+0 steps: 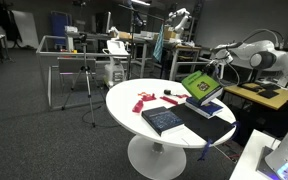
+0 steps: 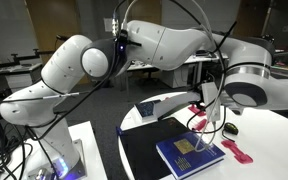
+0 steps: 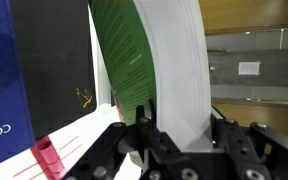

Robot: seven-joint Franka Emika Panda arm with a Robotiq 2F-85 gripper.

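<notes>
A thick green book (image 1: 200, 86) hangs tilted over the table in exterior view 1. My gripper is shut on it; in the wrist view its pale page edges (image 3: 176, 60) run down between the fingers. Below it lies a blue book (image 2: 187, 156), on a black mat (image 2: 144, 148). Part of the blue book's cover also shows at the left of the wrist view. In exterior view 1 the green book hides some of the blue one, and whether they touch cannot be told.
A dark book (image 1: 162, 120) lies near the front of the round white table (image 1: 124, 100). Red items (image 1: 140, 104) and a small dark object (image 2: 230, 129) lie farther back. The table's left part is clear.
</notes>
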